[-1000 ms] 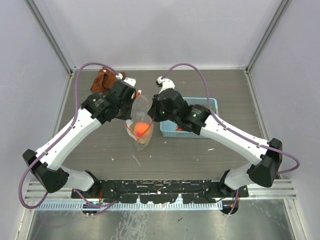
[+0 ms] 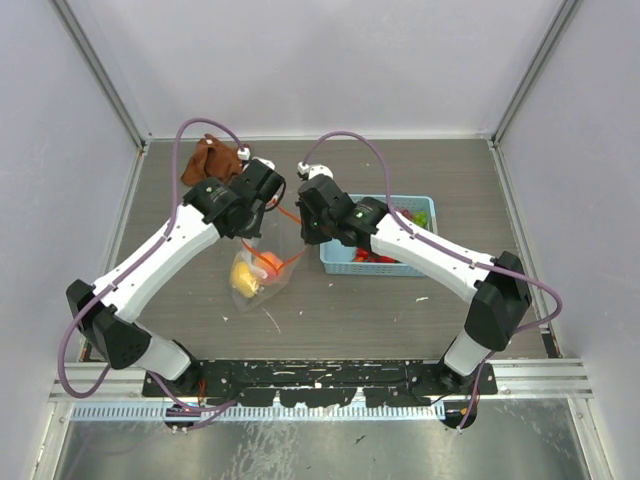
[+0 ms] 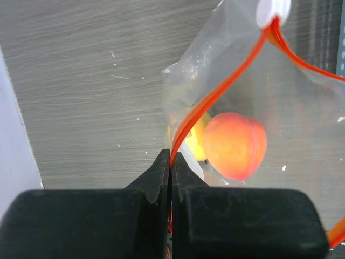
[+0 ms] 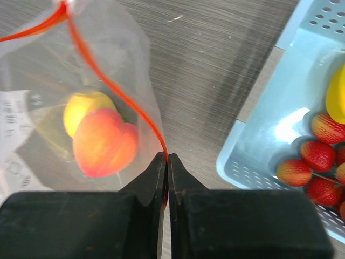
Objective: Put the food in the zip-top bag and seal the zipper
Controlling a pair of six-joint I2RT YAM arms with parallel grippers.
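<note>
A clear zip top bag (image 2: 277, 240) with an orange-red zipper strip hangs between my two grippers, its mouth spread wide. Inside it lie a peach (image 3: 235, 145) and a yellow food item (image 4: 85, 109). My left gripper is shut on one side of the bag's orange rim, which runs up from between the fingertips. On the opposite side, my right gripper is shut on the rim too. A white slider (image 3: 272, 12) shows at the strip's far corner in the left wrist view.
To the right stands a light blue basket (image 2: 375, 268) with strawberries (image 4: 318, 155) and a yellow item (image 4: 337, 97) in it. A brown cloth (image 2: 210, 160) lies at the back left. Bare table (image 2: 340, 320) extends in front of the bag.
The bag's mouth went from narrow to wide, and its bottom swung left. Both arms have shifted, with the grippers still at the rim. More of the yellow food shows beside the peach.
</note>
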